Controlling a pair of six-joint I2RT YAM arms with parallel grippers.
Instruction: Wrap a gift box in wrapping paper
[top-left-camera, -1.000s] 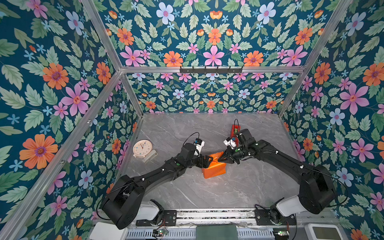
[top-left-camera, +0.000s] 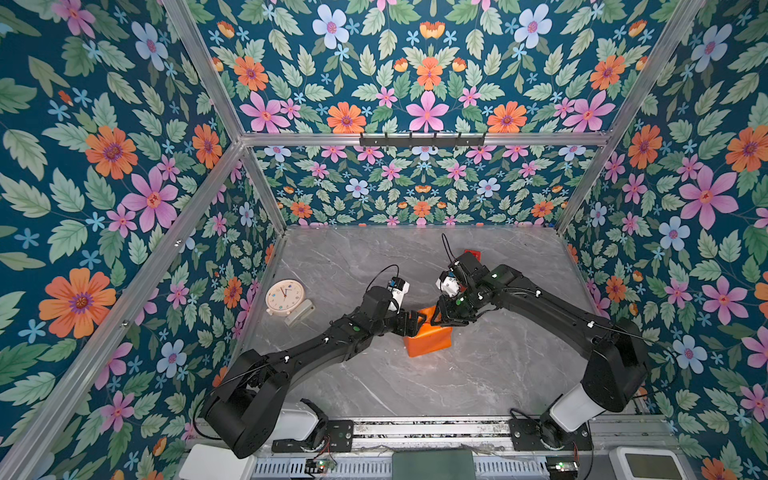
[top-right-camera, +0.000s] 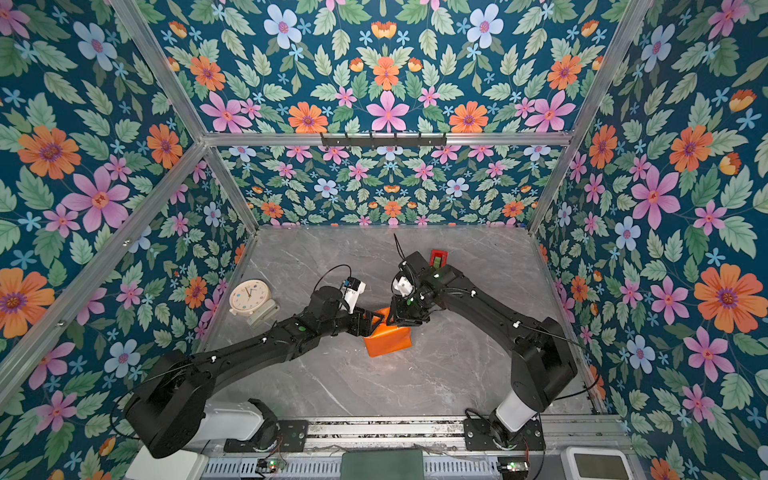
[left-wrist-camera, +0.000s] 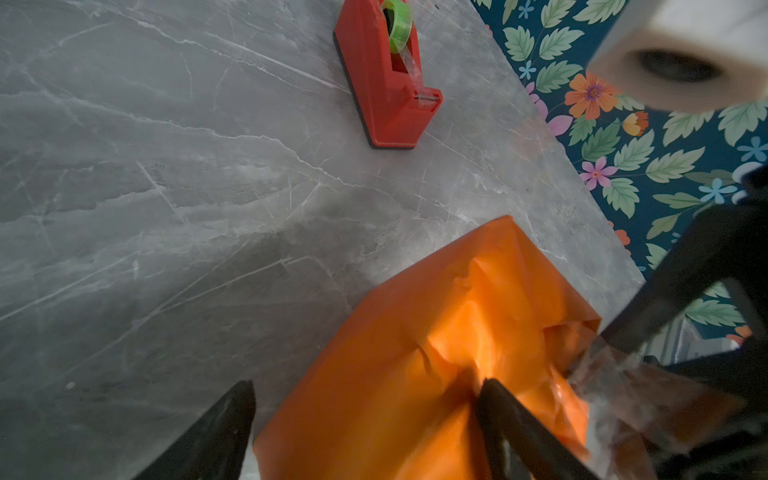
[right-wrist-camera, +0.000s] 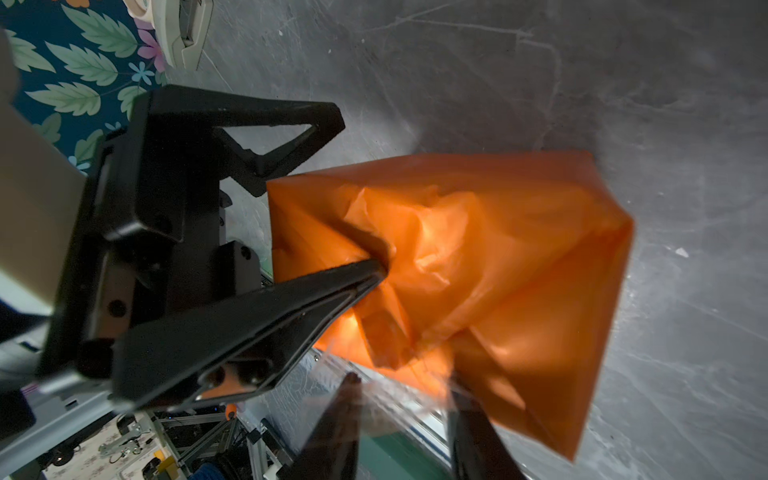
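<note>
An orange paper-wrapped box stands on the grey table, its top paper creased and folded. My left gripper is open over it; in the right wrist view one left finger presses on the crumpled paper while the other sits past the box's edge. My right gripper is open beside the box, its fingers apart. A translucent strip of clear tape lies at the right fingertips and against the orange paper, blurred; whether it clings to the fingers or the paper I cannot tell.
A red tape dispenser with a green-rimmed roll stands farther back on the table. The round clock and a pale device lie at the left. The table's front stretch is free.
My right gripper has moved leftward over the box, covering more of its right top corner and more of the dispenser. The left arm and the box stay put.
</note>
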